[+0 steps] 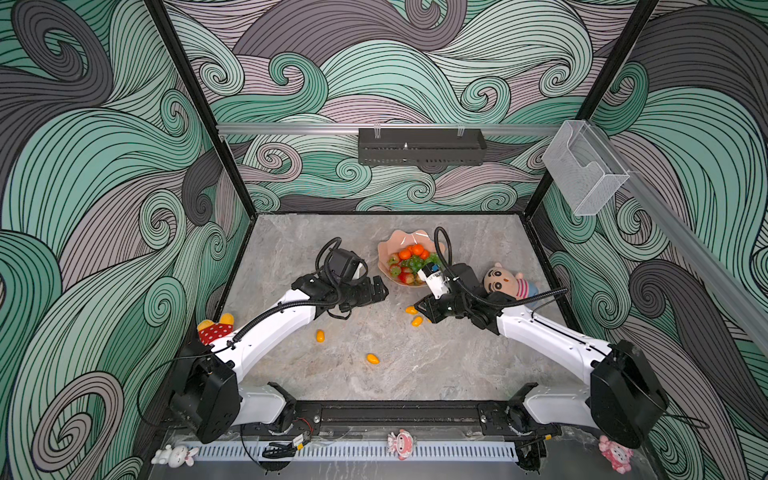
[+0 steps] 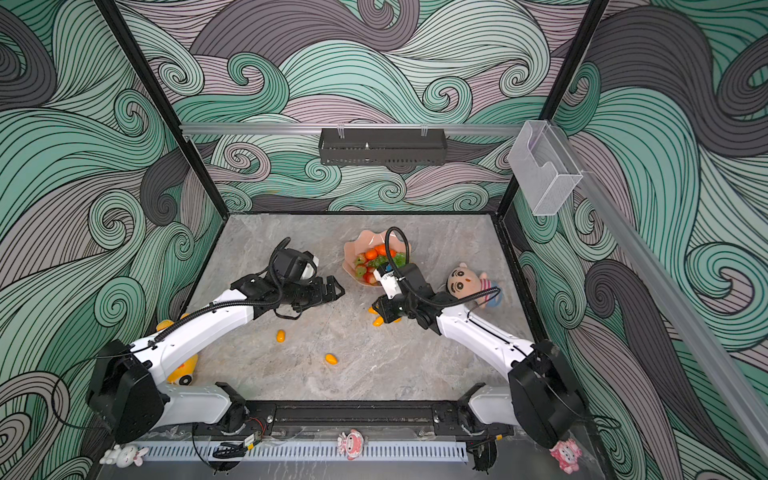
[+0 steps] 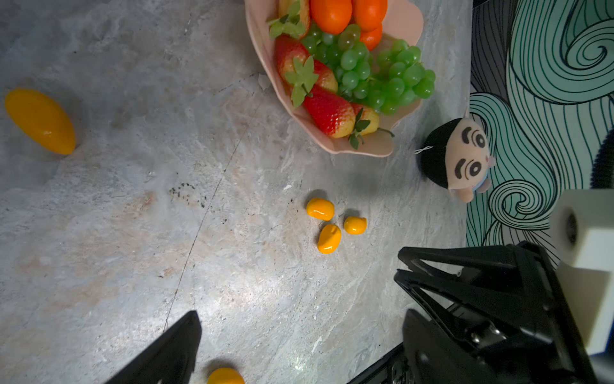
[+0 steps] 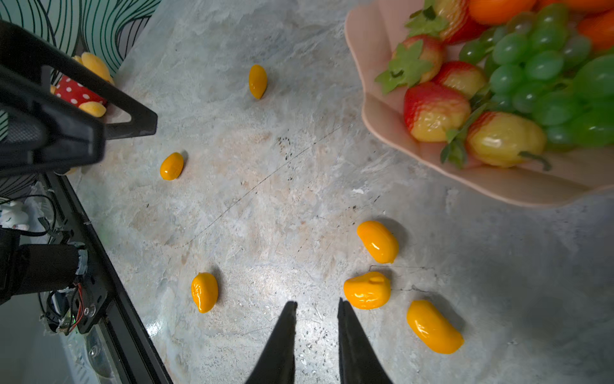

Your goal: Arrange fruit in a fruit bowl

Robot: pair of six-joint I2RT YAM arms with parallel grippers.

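A pink scalloped bowl (image 3: 266, 44) holds oranges, green grapes, strawberries and other fruit. Several small yellow fruits (image 4: 378, 242) lie loose on the grey table in front of it and towards the left. My left gripper hangs open above the table, left of the bowl, with a yellow fruit (image 3: 39, 120) below it to one side. My right gripper is over the table just in front of the bowl, near a group of yellow fruits. Its fingertips are a short way apart; I cannot make out anything held between them.
A doll (image 2: 464, 280) lies at the table's right, beside the right arm. A yellow plush toy (image 1: 216, 328) is at the left edge. The back left of the table (image 1: 288, 240) is clear.
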